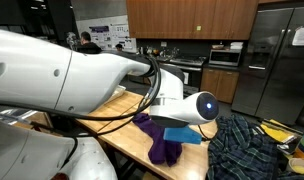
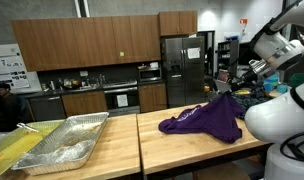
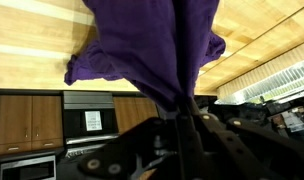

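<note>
A dark purple cloth (image 2: 207, 118) lies partly spread on the wooden table, with one part drawn up to a peak. At that peak my gripper is shut on the cloth, seen in the wrist view, where the purple fabric (image 3: 142, 38) runs from the fingers across the tabletop. Exterior view 2 has the arm coming in from the right, above the table's edge. From exterior view 1 the white arm covers the fingertips, and the cloth (image 1: 164, 150) hangs down beside a blue patch on the arm.
Foil trays (image 2: 64, 148) stand on the table's left side. A dark plaid cloth (image 1: 242, 150) lies heaped to the arm's right, near yellow items (image 1: 280, 132). Bare wood (image 2: 167, 155) shows in front of the cloth.
</note>
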